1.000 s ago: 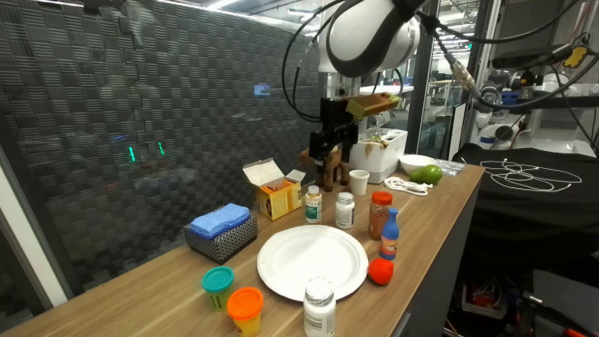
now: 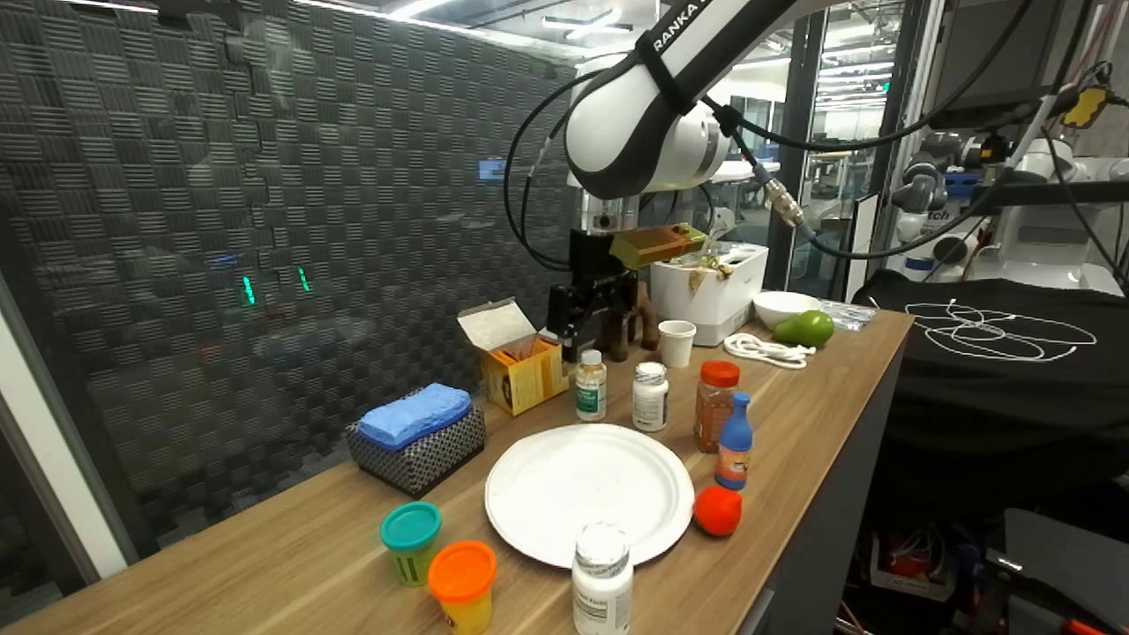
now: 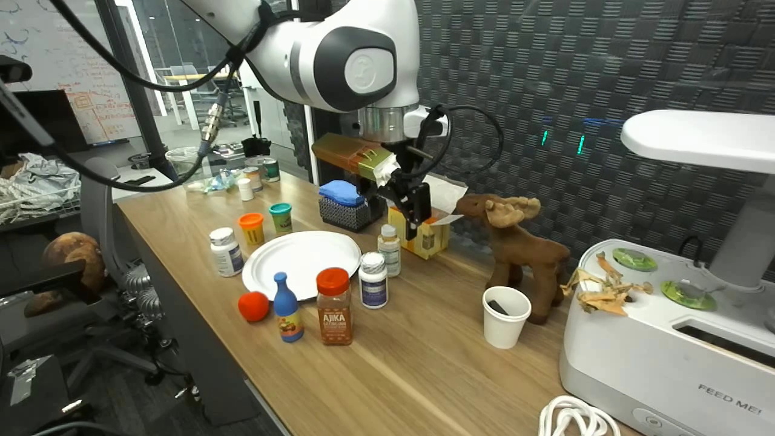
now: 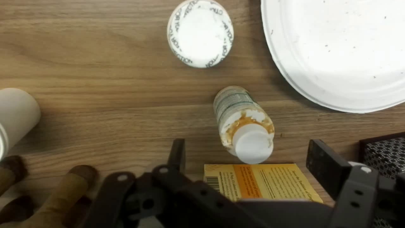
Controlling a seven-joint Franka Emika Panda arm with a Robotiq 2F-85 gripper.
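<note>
In the wrist view my gripper is open, its two dark fingers wide apart and nothing gripped between them. A small bottle with a white cap and green label (image 2: 590,387) stands on the table; seen from above, its cap (image 4: 253,144) lies between the fingers, about level with their tips. Just behind that bottle is the yellow box (image 3: 427,240) with its lid up, partly hidden by my gripper (image 3: 407,207) in exterior view 2. Beside the bottle stands a white pill bottle (image 4: 200,34). The white plate (image 4: 281,57) is close by.
A red-lidded jar (image 3: 335,309), blue bottle (image 3: 287,312) and red fruit (image 3: 253,306) line the plate's near side. A brown moose figure (image 3: 527,251) and paper cup (image 3: 505,320) stand near the gripper. The patterned box with blue cloth (image 2: 418,439) lies beyond the yellow box.
My arm has come down and moved left in exterior view 1, from above the moose figure towards the yellow box and the green-labelled bottle. The objects on the table have not moved.
</note>
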